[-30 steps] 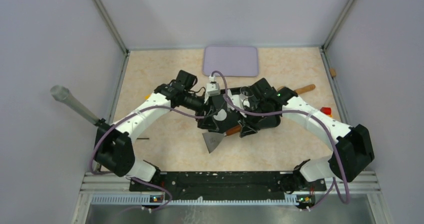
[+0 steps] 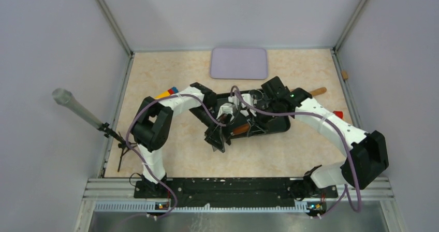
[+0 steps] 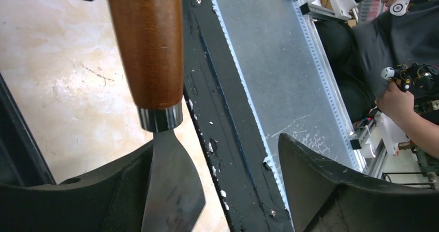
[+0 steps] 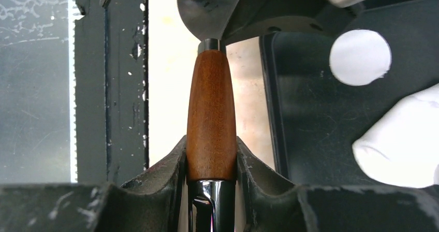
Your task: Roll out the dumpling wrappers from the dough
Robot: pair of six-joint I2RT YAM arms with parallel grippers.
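A wooden-handled scraper (image 4: 211, 113) with a wide steel blade is held up by my right gripper over the near part of the black tray (image 2: 279, 127). In the right wrist view my right gripper has its fingers either side of that handle, near its steel end. My left gripper hangs over the tray's front edge with fingers apart, a wooden handle and wide steel blade above and between them in its view. The tray holds a white round wrapper (image 4: 360, 56) and a white lump (image 4: 398, 139), probably dough or cloth.
A lilac board (image 2: 238, 62) lies at the back. A wooden rolling pin (image 2: 317, 91) and red object (image 2: 337, 114) are on the right, yellow-red item (image 2: 164, 93) on the left. The front table area is fairly clear.
My left arm has moved right and toward the front, down over the scraper's blade side. The right arm has risen or shifted slightly toward the back.
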